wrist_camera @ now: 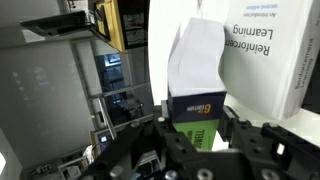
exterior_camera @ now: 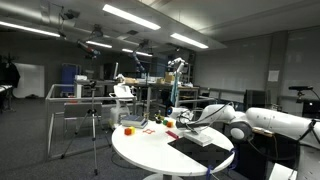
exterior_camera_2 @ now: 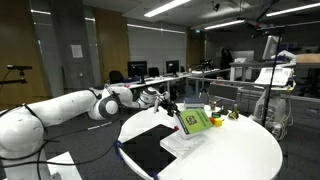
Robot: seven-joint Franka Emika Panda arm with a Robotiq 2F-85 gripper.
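Observation:
A green book (exterior_camera_2: 193,120) stands tilted above the table in exterior view 2, its cover facing that camera. My gripper is shut on it; in the wrist view, a narrow navy and green face with white lettering shows between the fingers. In exterior view 2 my gripper (exterior_camera_2: 174,108) is at the book's upper left side, partly hidden. A white book (wrist_camera: 260,55) with "Reinforcement Learning" on its spine lies beside the held one in the wrist view. In exterior view 2, a white book-like object (exterior_camera_2: 178,144) lies beneath the green book.
A black mat (exterior_camera_2: 147,151) covers part of the round white table (exterior_camera_2: 245,150). Small items, among them an orange one (exterior_camera: 129,131) and a red one (exterior_camera: 172,134), are spread toward the far side. Bare tabletop shows on the right in exterior view 2.

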